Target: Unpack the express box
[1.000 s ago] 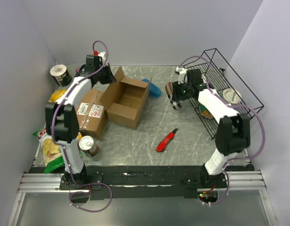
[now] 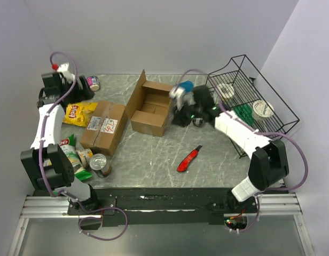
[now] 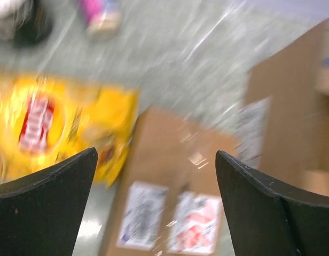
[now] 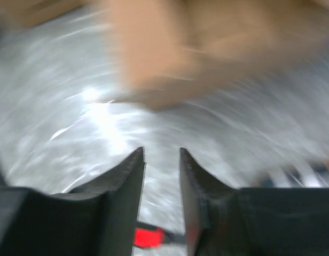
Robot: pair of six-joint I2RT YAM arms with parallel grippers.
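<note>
An opened cardboard box (image 2: 148, 120) sits at the middle back, a taped box with labels (image 2: 103, 136) to its left. My left gripper (image 2: 79, 88) hangs open above a yellow snack bag (image 3: 63, 125), nothing between its fingers. My right gripper (image 2: 183, 106), blurred, is just right of the open box; in the right wrist view its fingers stand a little apart over bare surface. A red box cutter (image 2: 187, 160) lies at the front middle.
A wire rack (image 2: 244, 74) with containers stands at the right. A can (image 2: 100, 165), a chip bag (image 2: 73, 160) and a small tub (image 2: 93, 82) are at the left. The front middle is mostly clear.
My left arm has swung leftward, away from the open box's flap. My right gripper has moved left toward the open box, away from the rack. The open box has shifted slightly.
</note>
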